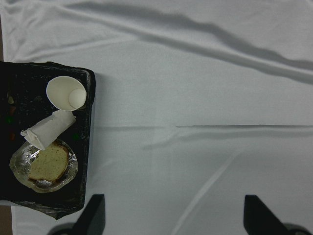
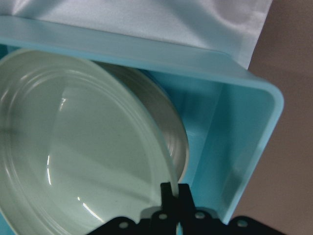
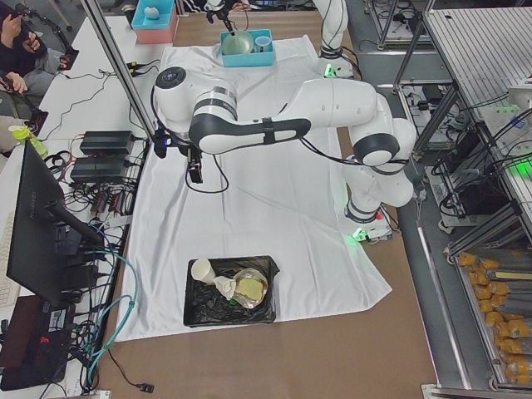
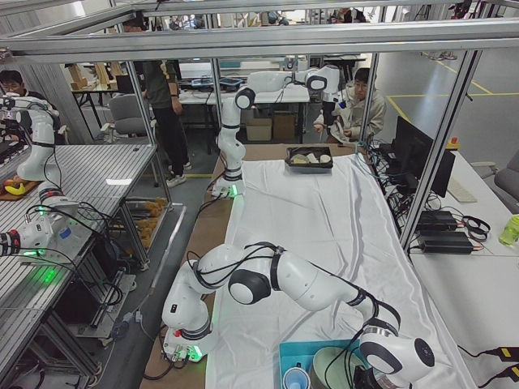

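My left gripper is open above the white cloth (image 1: 205, 98). Beside it in the left wrist view lies a black tray (image 1: 73, 200) holding a paper cup (image 1: 58, 93), crumpled white paper (image 1: 46, 129) and a foil dish (image 1: 68, 171) with a bread slice (image 1: 49, 162). At the far end, my right gripper is shut on the rim of a pale green bowl (image 2: 73, 137) in a light blue bin (image 2: 244, 147), over a steel dish (image 2: 166, 122). A blue cup (image 4: 296, 378) sits in that bin too.
Monitor (image 3: 37, 233), black boxes and cables crowd the side table. The cloth's middle is clear under the left arm. A metal table (image 3: 474, 66) stands across a floor gap, and a metal post runs along the cloth's side.
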